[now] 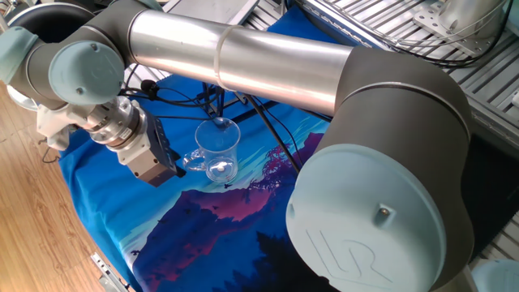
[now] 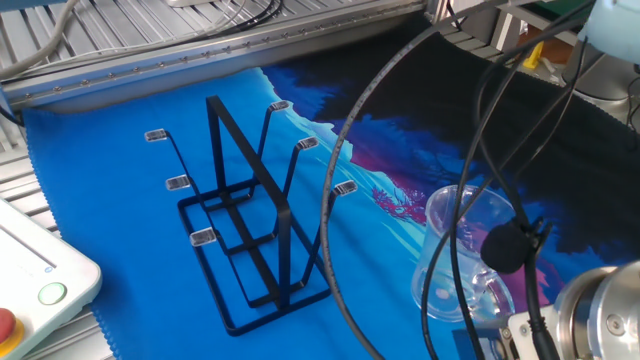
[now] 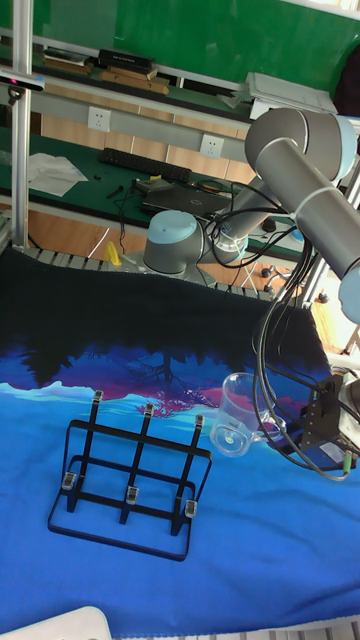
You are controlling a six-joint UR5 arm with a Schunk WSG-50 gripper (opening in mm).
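A clear glass mug (image 1: pixel 217 151) stands upright on the blue printed cloth, its handle turned toward my gripper (image 1: pixel 179 169). The dark fingertips are right beside that handle; whether they touch it or stand around it cannot be made out. Seen from the third exterior view, the gripper's dark body is to the right of the mug (image 3: pixel 234 416), on the handle side. How far the fingers are parted is hidden by the gripper body and cables. A black wire rack (image 2: pixel 250 160) with several pale-tipped prongs rests on the cloth, apart from the mug.
Loose black cables (image 2: pixel 468 190) hang from the arm in front of the mug (image 2: pixel 450 240). At the table's edge is a white box with a red button (image 2: pixel 8 325). Bare blue cloth (image 3: pixel 245 565) lies in front of the rack.
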